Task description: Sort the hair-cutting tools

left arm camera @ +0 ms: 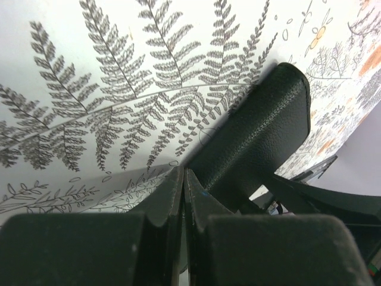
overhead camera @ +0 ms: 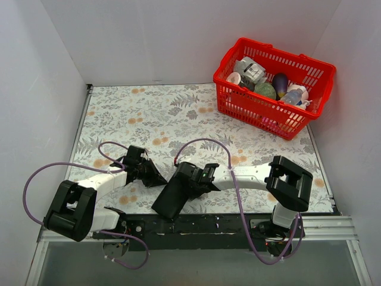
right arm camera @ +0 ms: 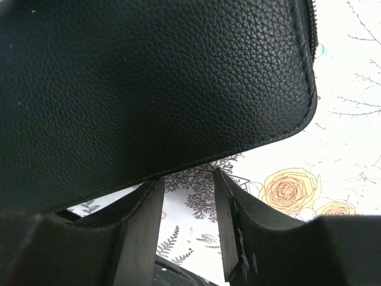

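A black zipped leather case [overhead camera: 170, 199] lies slanted near the front edge of the table. Its grainy cover [right arm camera: 155, 89] fills the upper part of the right wrist view, with a zipper along its right side. My right gripper is part open at the case's edge, and patterned cloth shows between its fingers. To the left of the case, my left gripper [overhead camera: 164, 182] is shut with nothing visible between its fingers; the left wrist view shows its tips [left arm camera: 183, 169] close beside the case [left arm camera: 256, 137]. Whether any tools are inside the case is hidden.
At the back right stands a red basket [overhead camera: 238, 104] with several objects in it. The flower-patterned cloth [overhead camera: 143, 113] is otherwise bare across the back and middle of the table. Purple cables [overhead camera: 239, 196] loop over both arms.
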